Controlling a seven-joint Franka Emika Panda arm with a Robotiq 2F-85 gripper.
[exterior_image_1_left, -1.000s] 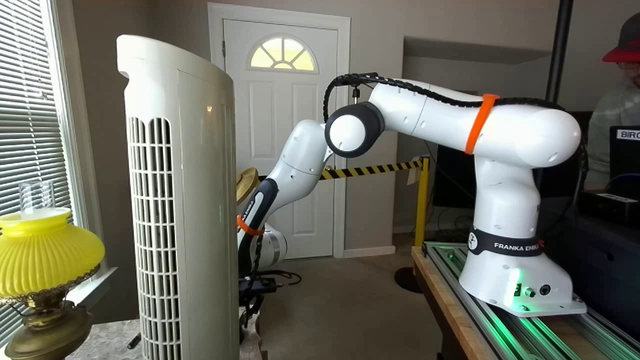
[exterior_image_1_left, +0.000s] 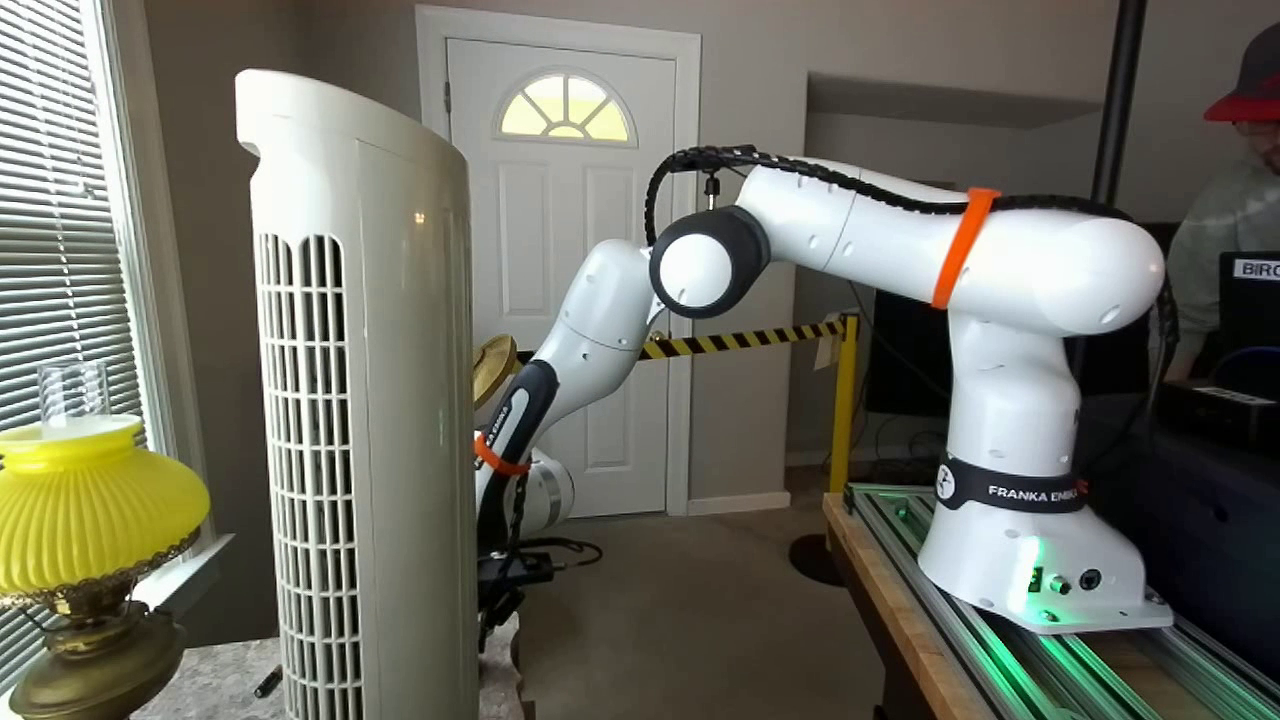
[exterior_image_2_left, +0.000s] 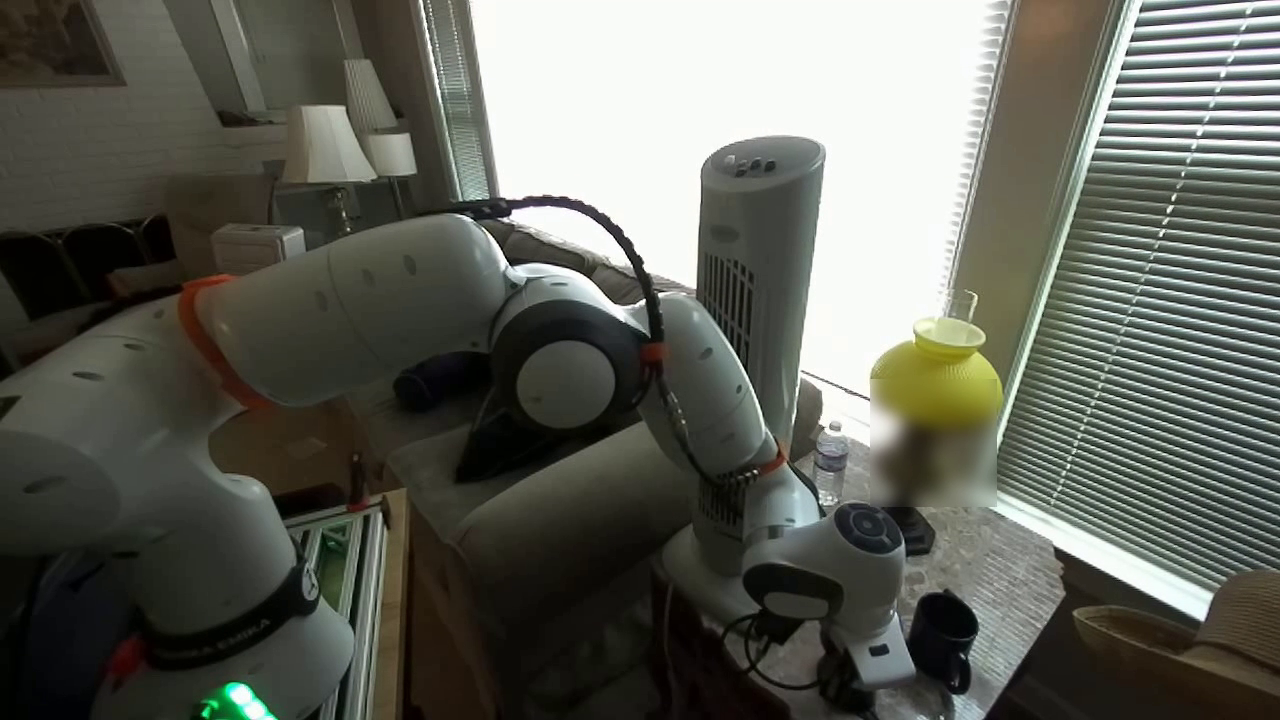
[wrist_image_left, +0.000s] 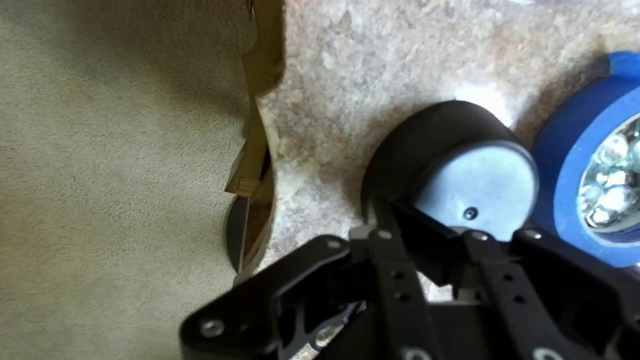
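A short black pan with a silver, screw-marked bottom rests tilted on the mottled tabletop in the wrist view. My gripper is at its near side, its dark fingers shut on the handle of the black pan. The exact contact is partly hidden by the fingers themselves. Touching or almost touching the pan on the right is a roll of blue tape (wrist_image_left: 549, 174), with clear glass beads showing inside its ring. From exterior view 1 the fan hides the fingertips; in exterior view 2 the hand reaches low over the table.
A tall tower fan (exterior_image_2_left: 762, 240) stands close to the forearm. A black mug (exterior_image_2_left: 944, 634) sits right beside the hand. Farther back are a water bottle (exterior_image_2_left: 830, 462) and a yellow-shaded lamp (exterior_image_2_left: 937, 378). The tabletop's scalloped edge (wrist_image_left: 267, 162) lies left of the gripper, with carpet below.
Around the wrist, the dark hardware beside the fan has shifted slightly upward. The rest of the arm looks almost the same.
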